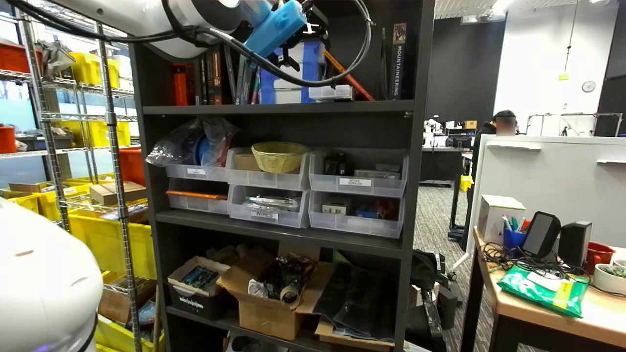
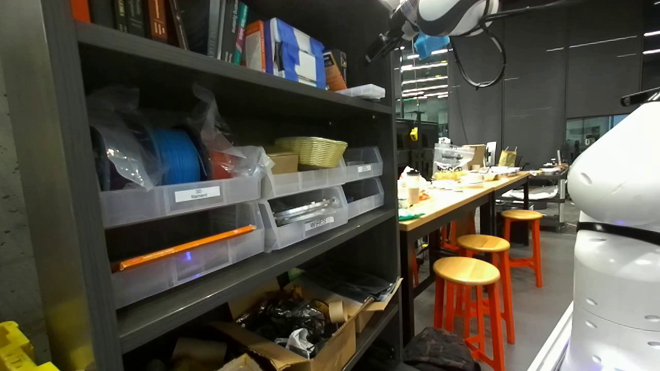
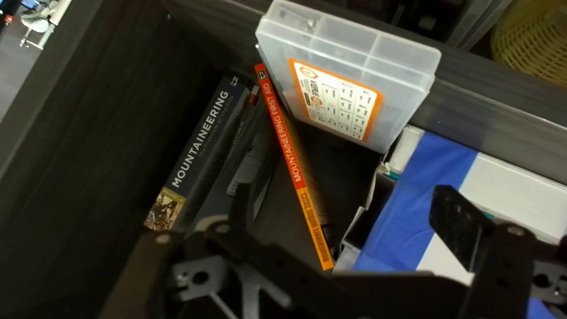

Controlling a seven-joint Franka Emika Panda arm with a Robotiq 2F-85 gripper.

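My gripper is open, its two black fingers wide apart and nothing held between them. In the wrist view a leaning orange-red Mountaineering First Aid book [image 3: 289, 143] shows in the gap beyond the fingers. Left of it, a dark Mountaineering book [image 3: 202, 138] stands by the shelf's side wall. A clear compartment case [image 3: 340, 79] with an orange-edged label lies at the shelf's front edge. The blue-and-white box [image 3: 401, 202] is partly behind the right finger [image 3: 457, 223]. In exterior view 1 the gripper [image 1: 302, 50] hangs at the top shelf, before that box.
More books [image 1: 205, 79] line the top shelf's left part. Below, clear bins [image 1: 358, 170] and a wicker basket [image 1: 280, 157] fill the middle shelf. Cardboard boxes [image 1: 267, 317] occupy the lower one. The shelf's right upright [image 1: 419, 117] bounds the space.
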